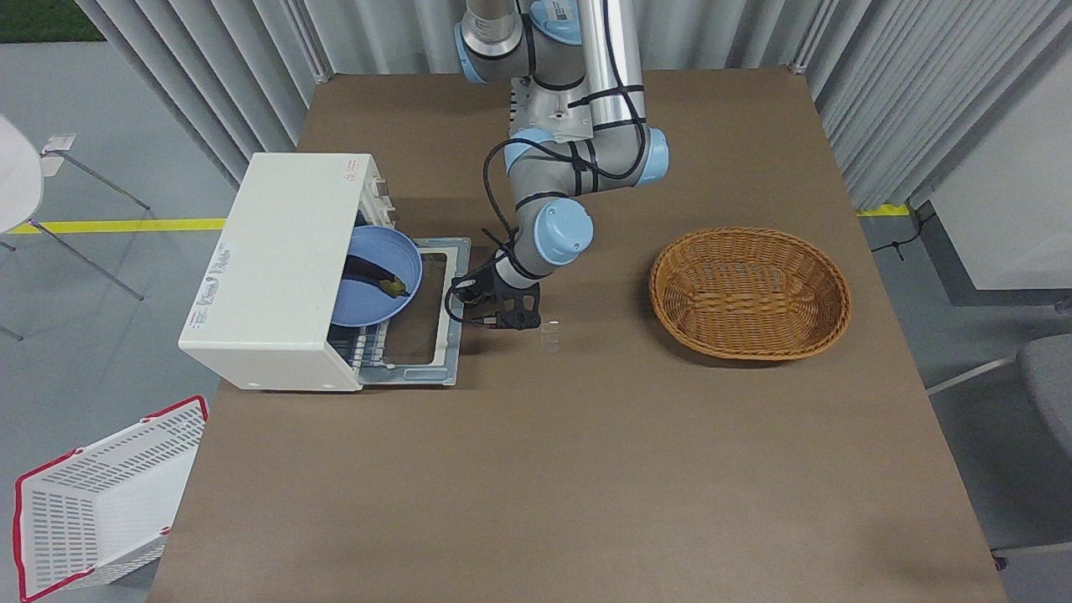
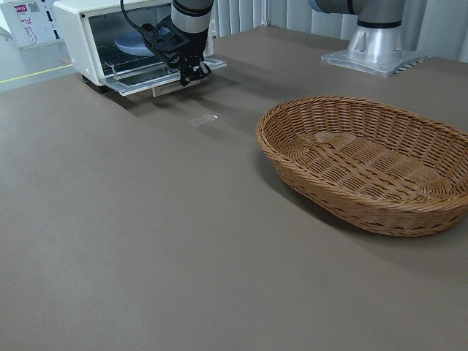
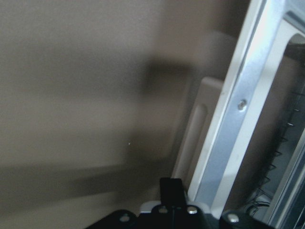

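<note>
A white toaster oven (image 1: 266,271) sits at the table's left with its glass door (image 1: 452,311) folded down. A blue plate (image 1: 382,251) holding a dark eggplant (image 1: 367,272) rests in its opening. My gripper (image 1: 497,311) is low at the door's outer edge, pointing down. In the wrist view, the black fingers (image 3: 171,191) appear together beside the door's metal frame and handle (image 3: 198,133); nothing shows held above them.
A wicker basket (image 1: 749,293) sits on the right of the brown table (image 1: 593,472), whose front is clear. A white crate (image 1: 105,497) stands off the table at lower left.
</note>
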